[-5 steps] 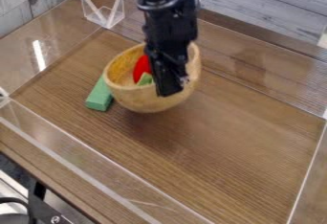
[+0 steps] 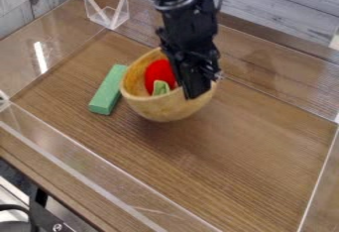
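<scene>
A round tan bowl (image 2: 179, 105) with a red item (image 2: 157, 72) and a small green item inside is held by my gripper (image 2: 199, 77), whose black body reaches down from the top centre over the bowl's right side. The gripper is shut on the bowl's rim, though the fingertips are hard to make out. A flat green block (image 2: 109, 89) lies just left of the bowl.
A clear wire-like holder (image 2: 109, 8) stands at the upper left. The wooden table (image 2: 259, 167) is bare on the right and along the front. A black cable shows at the lower left.
The gripper and bowl have shifted slightly over the last second, with small changes in the bowl's tilt. The green block looks unmoved.
</scene>
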